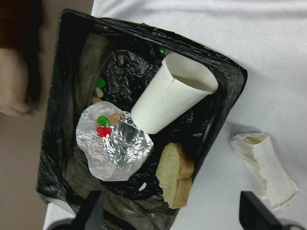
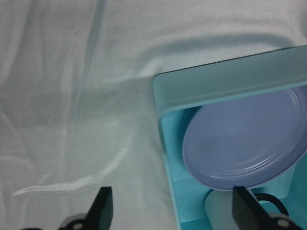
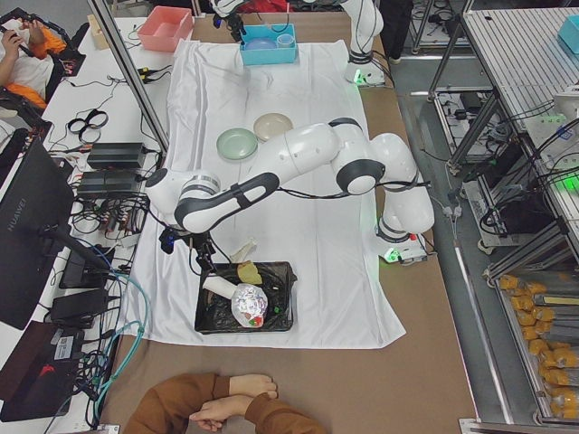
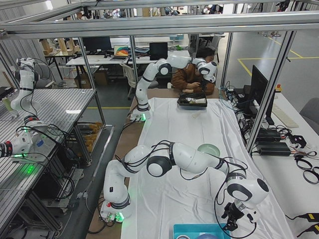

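A black-lined bin (image 3: 208, 316) holds a white paper cup (image 1: 168, 96), crumpled foil (image 1: 105, 148) with small bits on it and bread (image 1: 172, 175). A crumpled paper (image 1: 264, 170) lies outside beside it. My left gripper hangs open above the bin, nothing visible between its fingertips. My right gripper is open over the edge of a blue basket (image 2: 220, 72), which holds a blue plate (image 2: 242, 136) and, partly hidden, a light cup (image 2: 216, 213).
A green plate (image 3: 237, 143) and a beige plate (image 3: 271, 124) lie mid-table. A person's hands (image 3: 244, 398) rest at the near edge. The white cloth (image 3: 335, 262) is mostly clear elsewhere.
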